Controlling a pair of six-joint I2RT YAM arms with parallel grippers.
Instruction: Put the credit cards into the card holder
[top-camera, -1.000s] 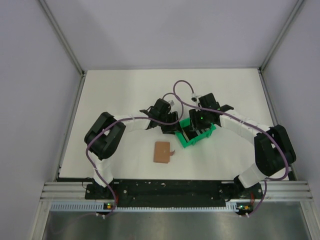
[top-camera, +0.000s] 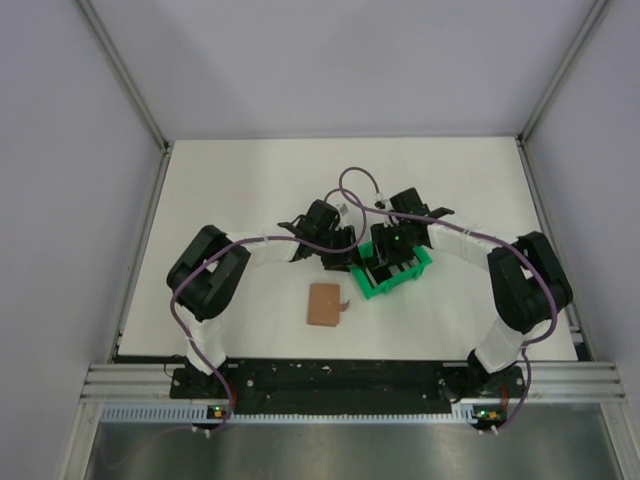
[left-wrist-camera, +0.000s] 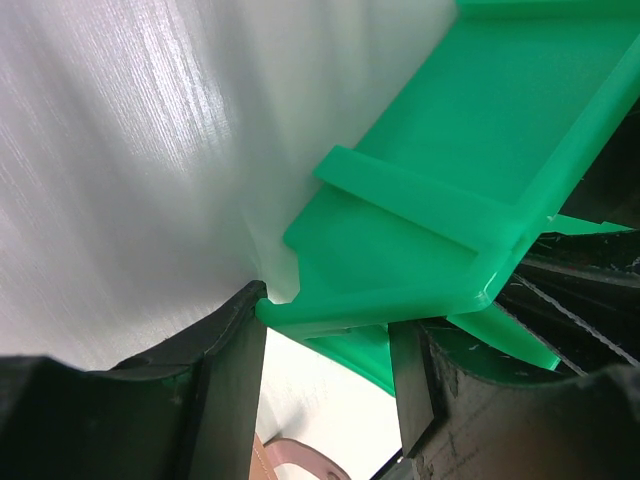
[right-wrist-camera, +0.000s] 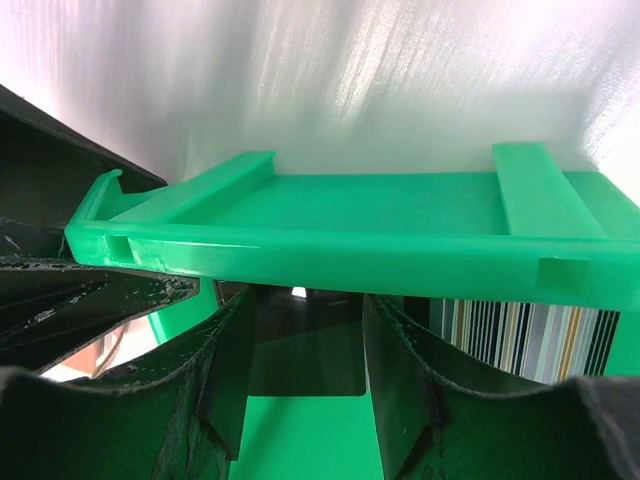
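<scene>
A green holder tray (top-camera: 418, 266) sits at the table's centre, holding cards (right-wrist-camera: 535, 340) in a row and dark cards (right-wrist-camera: 305, 365). A brown card holder (top-camera: 324, 304) lies flat below it. My left gripper is at the tray's left end, the green rim between its fingers; whether it grips is unclear. My right gripper reaches down into the tray at a dark card, fingers apart; whether it holds the card cannot be told.
The white table (top-camera: 230, 170) is clear at the back and lower left. Both arms crowd over the tray, with cables looping above.
The right arm and gripper have moved a little toward the lower left over the tray. The left arm has barely moved.
</scene>
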